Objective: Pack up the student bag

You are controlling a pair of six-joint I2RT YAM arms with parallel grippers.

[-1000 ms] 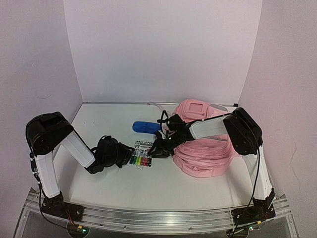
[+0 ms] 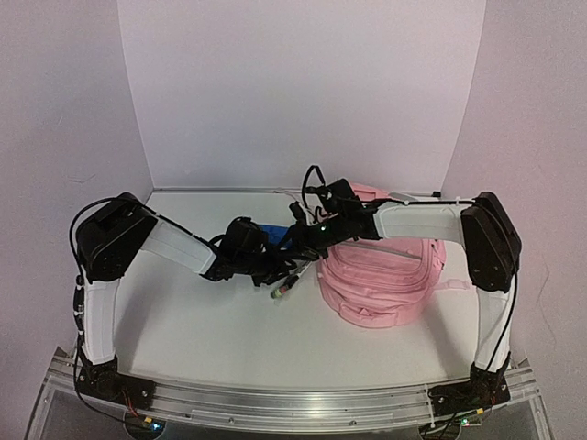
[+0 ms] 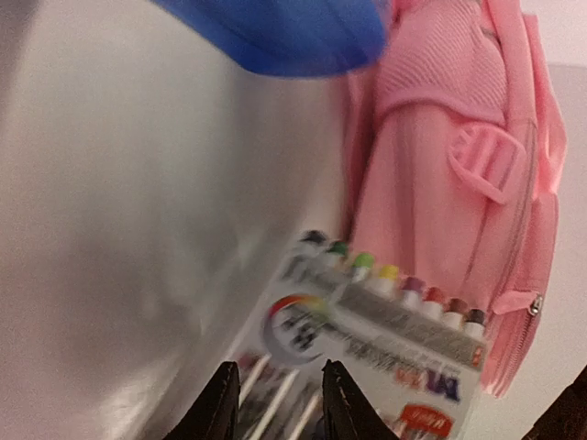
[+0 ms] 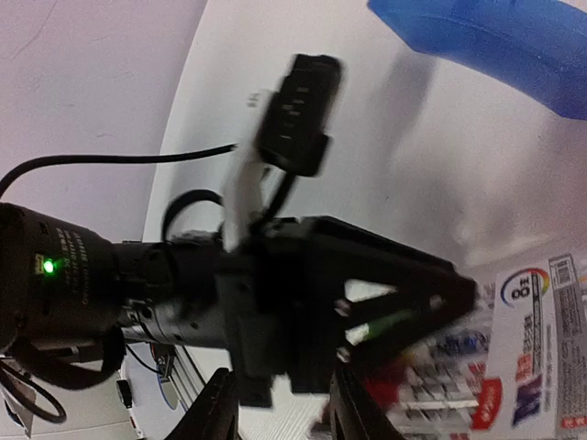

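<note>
In the left wrist view a clear pack of coloured markers (image 3: 367, 339) stands tilted, caps upward, behind the fingertips of my left gripper. From the right wrist the same pack (image 4: 523, 357) shows at lower right, partly behind the left gripper's fingers (image 4: 413, 280). My right gripper is close by, its fingertips just behind the pack. Both wrist views show a gap between fingertips; whether either gripper grips the pack is unclear. Seen from above, the pack (image 2: 286, 283) is nearly edge-on below the crowded grippers. The pink bag (image 2: 376, 289) stands right of them.
A blue case (image 2: 272, 233) lies behind the grippers, partly covered by them. The right arm (image 2: 417, 220) reaches across the bag. Bare white table (image 2: 211, 339) shows at the front and left.
The marker pack has gone from lying flat to a steep tilt, shifted slightly right. My left gripper moved right, up against the right one, which shifted slightly back. The bag stays put.
</note>
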